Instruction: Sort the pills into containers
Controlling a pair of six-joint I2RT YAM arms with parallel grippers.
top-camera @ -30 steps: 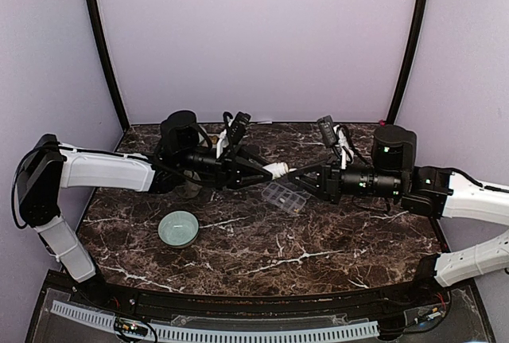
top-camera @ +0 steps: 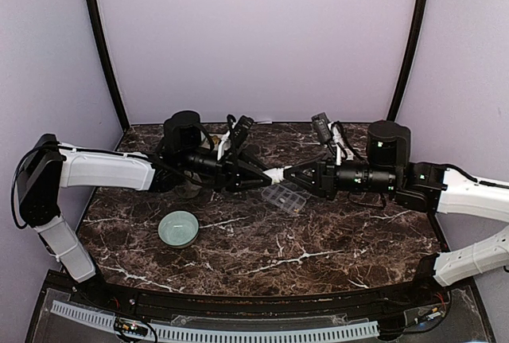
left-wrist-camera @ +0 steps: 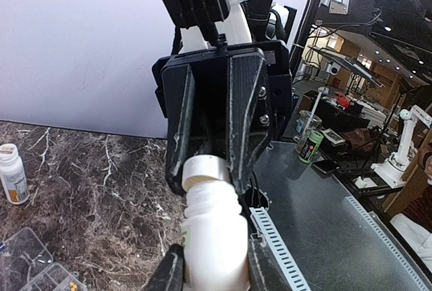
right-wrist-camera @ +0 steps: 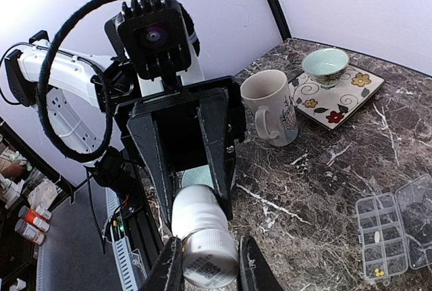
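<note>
A white pill bottle (left-wrist-camera: 216,244) is held up above the middle of the table, between my two grippers. My left gripper (top-camera: 269,177) is shut on its body. Facing it, my right gripper (top-camera: 291,173) is shut on the white ribbed cap (right-wrist-camera: 210,257) at the other end. Cap and bottle neck look in line and touching or very close; whether they are separate I cannot tell. Below lies a clear pill box (right-wrist-camera: 381,237), lid open, with several yellow pills (right-wrist-camera: 379,273) in one compartment and a white pill (right-wrist-camera: 376,237) in another.
Another white bottle (left-wrist-camera: 13,176) stands on the table in the left wrist view. A pale green bowl (top-camera: 178,229) sits front left. A mug (right-wrist-camera: 271,105) and a small bowl (right-wrist-camera: 326,66) on a patterned tile (right-wrist-camera: 345,105) are further back. The front right is clear.
My right gripper has shifted slightly and levelled out, its fingers a little closer to the bottle. The left arm has barely moved.
</note>
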